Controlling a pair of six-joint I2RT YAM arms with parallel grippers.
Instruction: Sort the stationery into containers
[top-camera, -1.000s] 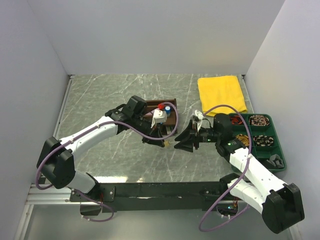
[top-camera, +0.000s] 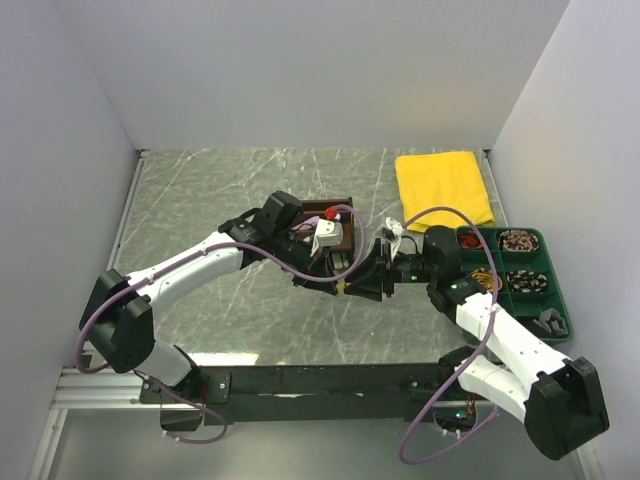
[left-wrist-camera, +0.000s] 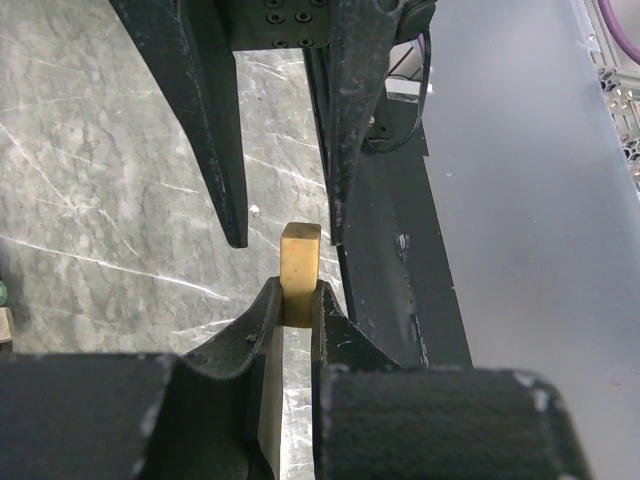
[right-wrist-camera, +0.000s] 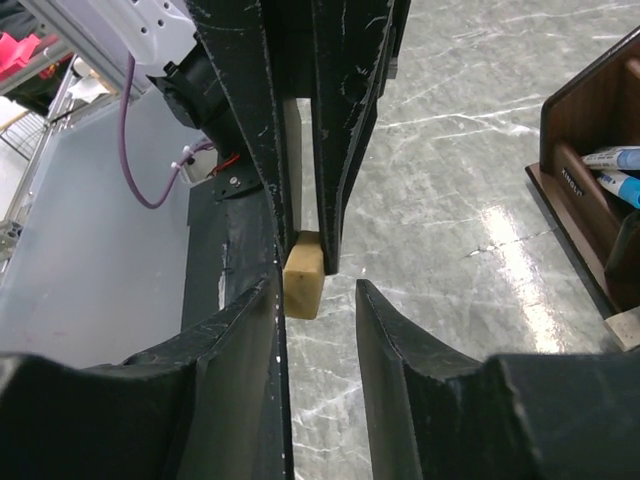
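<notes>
A small tan block (left-wrist-camera: 300, 262) is held upright in my left gripper, which is shut on it, over the front part of the table. My right gripper stands part open facing the block, its fingertips just short of it or around its end, as seen in both wrist views. From above, both grippers (top-camera: 340, 282) meet near the middle of the table.
A wooden organizer (right-wrist-camera: 570, 120) with pens lies behind the left arm. At the right is a green compartment tray (top-camera: 545, 270) with bands and clips; behind it lies a yellow cloth (top-camera: 440, 185). The grey tabletop (top-camera: 200, 250) is clear at left.
My left gripper has moved slightly right with the block, and the gap between it and my right gripper has closed.
</notes>
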